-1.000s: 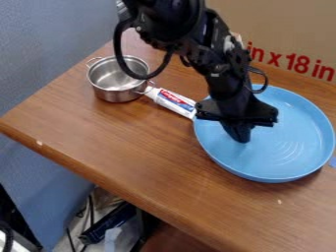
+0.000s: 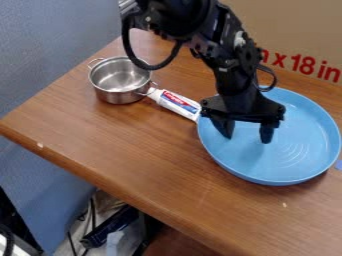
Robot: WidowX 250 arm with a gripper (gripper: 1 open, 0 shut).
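Note:
My black gripper (image 2: 246, 128) is low over the light blue plate (image 2: 294, 160), its fingers pointing down on the plate's left-middle area. I cannot make out anything between the fingers. A steel pot (image 2: 118, 82) sits at the back left of the wooden table, and a white toothpaste tube (image 2: 174, 104) with blue and red print lies between the pot and the plate, partly beside the plate's rim.
A cardboard box (image 2: 274, 25) stands behind the table. The front-left of the tabletop (image 2: 120, 150) is clear. Past the table's left edge are a blue-grey partition and some cables below.
Over the last second my gripper has shifted slightly on the plate and its two fingers now show farther apart. The pot, tube and plate have not moved.

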